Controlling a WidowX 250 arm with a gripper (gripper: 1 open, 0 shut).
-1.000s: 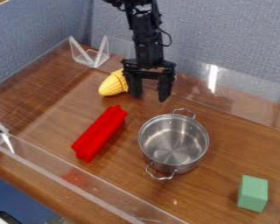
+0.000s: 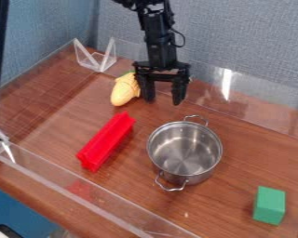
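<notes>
A black robot gripper (image 2: 162, 85) hangs at the back centre of the wooden table, open, its two fingers pointing down. Just left of it lies a yellow rounded object (image 2: 124, 91), partly behind the left finger. A red elongated block (image 2: 105, 140) lies in the left middle. A steel pot (image 2: 184, 149) with two handles sits right of the red block, in front of the gripper. A green block (image 2: 268, 204) rests at the front right.
Clear barriers (image 2: 96, 56) stand along the table's edges. The back right and far left of the wooden table (image 2: 59, 102) are free. A wall rises behind.
The gripper has shifted very slightly; the yellow object has turned and shifted slightly, while the other objects on the table look the same.
</notes>
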